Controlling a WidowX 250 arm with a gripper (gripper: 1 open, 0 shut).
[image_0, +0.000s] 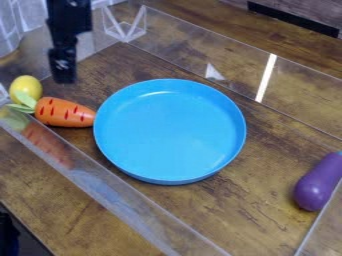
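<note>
My dark gripper is at the upper left, blurred, held above the wooden surface behind the lemon and carrot, its fingers apart with nothing visible between them. A large blue plate lies in the middle, empty. An orange toy carrot with green top lies just left of the plate, and a yellow lemon sits behind the carrot's top. A purple eggplant lies at the right.
A transparent barrier runs round the wooden work area. There is bare wood between the plate and eggplant and behind the plate.
</note>
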